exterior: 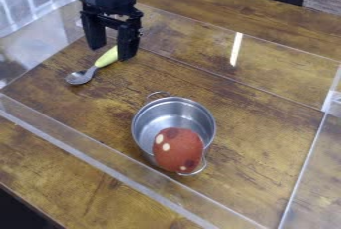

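My black gripper (111, 28) is at the upper left, above a spoon (83, 73) with a pale yellow-green handle; whether its fingers are open or shut is unclear. Part of the handle is hidden behind the gripper. A steel pot (170, 114) stands right of centre toward the front, with a red spotted round object (178, 150) at its front part.
The wooden surface (266, 84) is mostly clear to the right and at the front left. A thin white strip (236, 49) lies at upper right. Clear walls edge the area at left and right.
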